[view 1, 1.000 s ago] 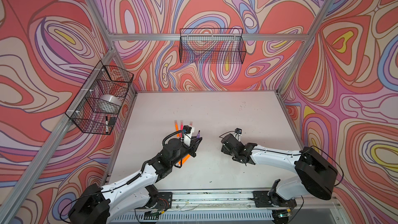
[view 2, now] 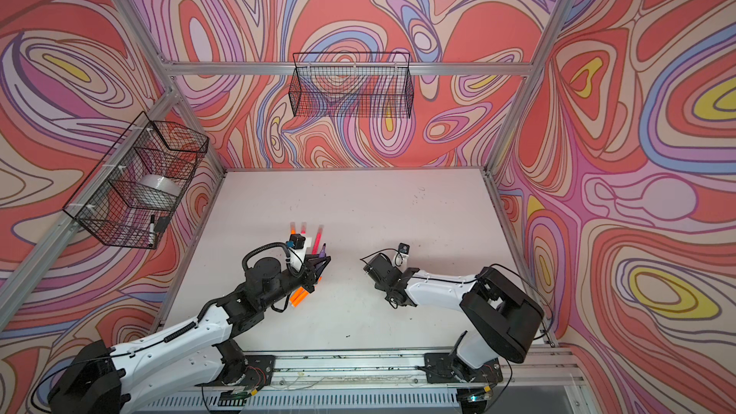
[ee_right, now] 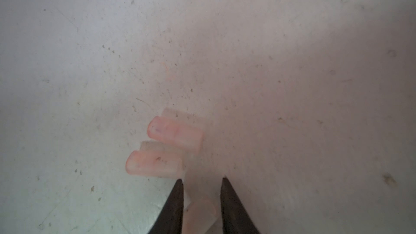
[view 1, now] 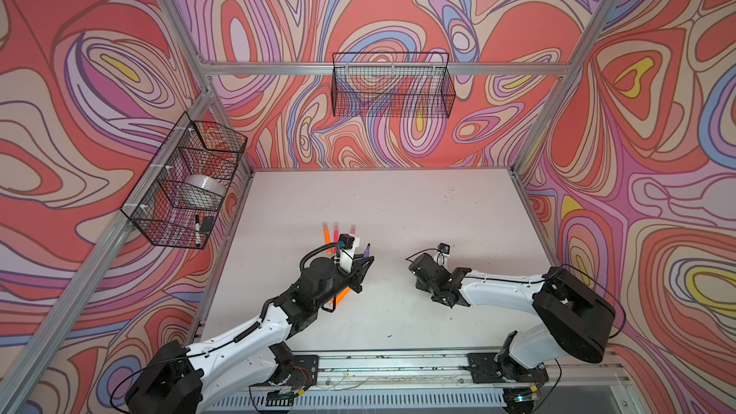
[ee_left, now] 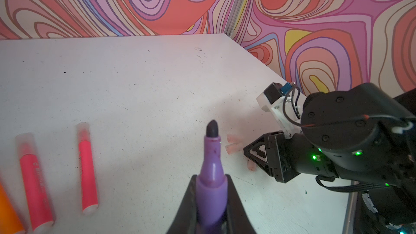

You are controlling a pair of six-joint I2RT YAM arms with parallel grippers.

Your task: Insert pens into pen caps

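In the left wrist view a purple marker (ee_left: 211, 160) stands upright, its black tip bare and pointing up. My left gripper is shut on its barrel. My right gripper points down close to the table, its fingers apart. A translucent pinkish cap (ee_right: 199, 216) lies between and below those fingers; whether they touch it cannot be seen. Just beyond lie two more clear caps, one cap (ee_right: 154, 163) nearer and another cap (ee_right: 175, 132) behind it.
Capped markers lie at the left: a wide pink one (ee_left: 35, 190), a slimmer pink one (ee_left: 88, 173) and an orange one (ee_left: 8, 212). The table (view 1: 383, 191) is bare behind the right arm. Wire baskets (view 1: 393, 92) hang on the frame, clear of the arms.
The right arm has shifted slightly and its gripper sits a little lower and nearer the front. The left arm, holding the purple marker, looks almost unmoved.
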